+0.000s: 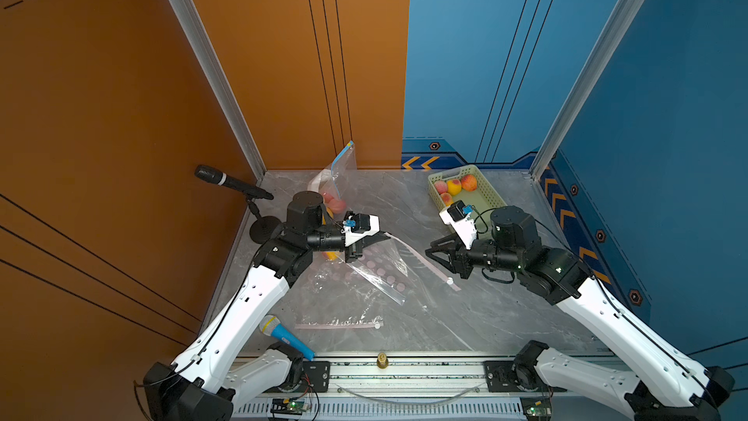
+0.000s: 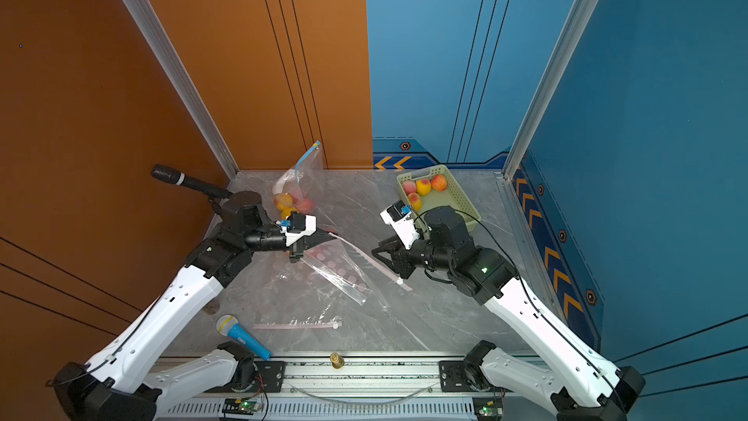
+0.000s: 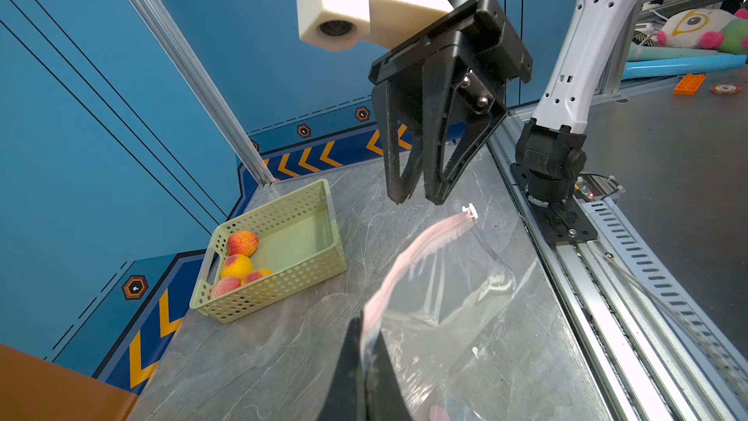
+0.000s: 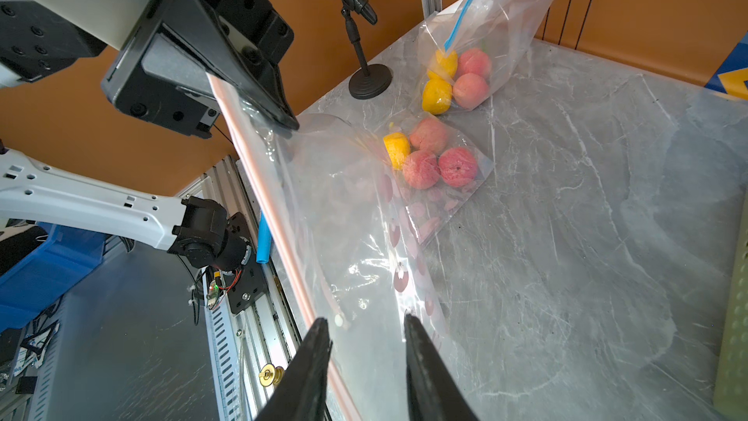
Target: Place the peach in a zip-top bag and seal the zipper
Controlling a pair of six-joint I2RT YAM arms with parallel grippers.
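An empty zip top bag (image 4: 350, 241) with a pink zipper strip (image 3: 424, 245) hangs from my left gripper, which is shut on its top edge. My right gripper stands part open above the strip's free end, where a white slider (image 3: 470, 210) shows; I see nothing held between its fingers. Peaches (image 3: 242, 242) lie in a green basket (image 3: 296, 269) at the back right. At the back left, filled bags (image 4: 475, 85) hold red and yellow fruit.
A black microphone on a stand (image 1: 263, 227) is at the left. A blue microphone (image 1: 288, 335) lies at the front left. Another flat bag (image 1: 335, 326) lies near the front. The table right of the bags is fairly clear.
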